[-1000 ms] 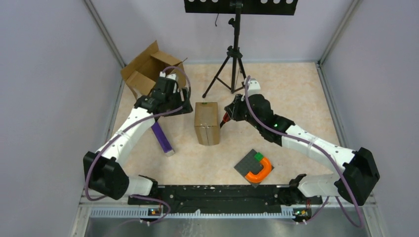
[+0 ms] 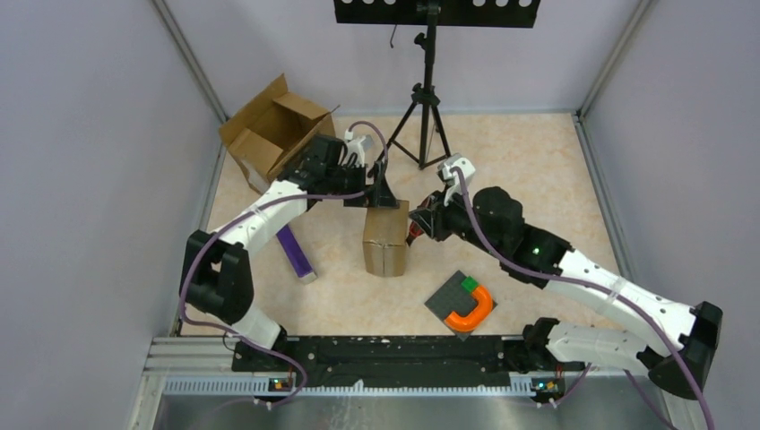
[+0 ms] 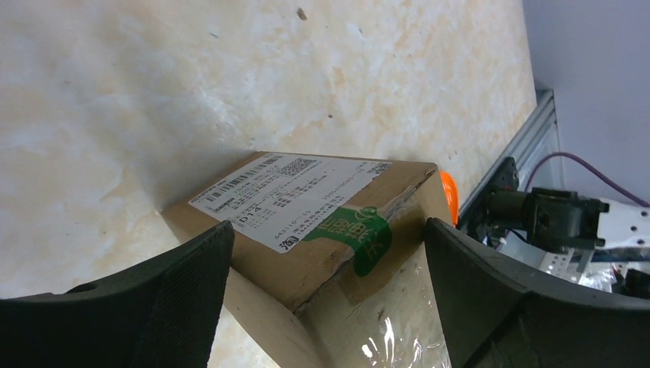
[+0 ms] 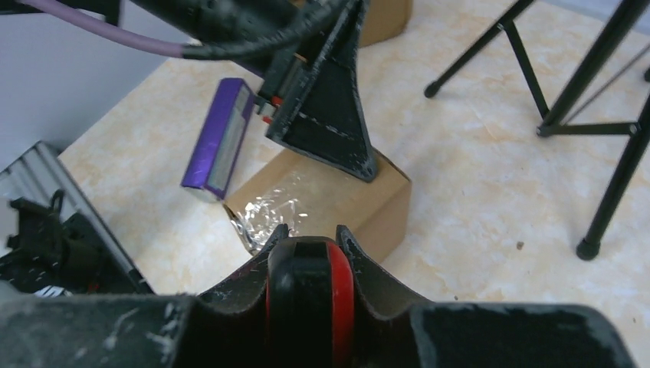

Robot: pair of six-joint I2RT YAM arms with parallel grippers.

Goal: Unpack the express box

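Observation:
A taped cardboard express box (image 2: 384, 254) stands upright near the middle of the table. Its white label (image 3: 290, 192) and a green sticker (image 3: 366, 239) show in the left wrist view. My left gripper is open at the box's far end, one finger on each side of it. To the right of the box, my right gripper is shut on a red-and-black tool (image 4: 310, 295). The tool's lower end points down beside the box in the top view; whether it touches the cardboard, I cannot tell.
An open, larger carton (image 2: 269, 134) lies at the back left, with a purple box (image 2: 295, 253) in front of it. Black tripod legs (image 2: 425, 125) stand at the back. An orange curved toy brick and a green one on a grey baseplate lie front right.
My left gripper has come in from the left to the box's far end. The box has shifted slightly forward and right. The right gripper has moved a little toward the front with its tool.

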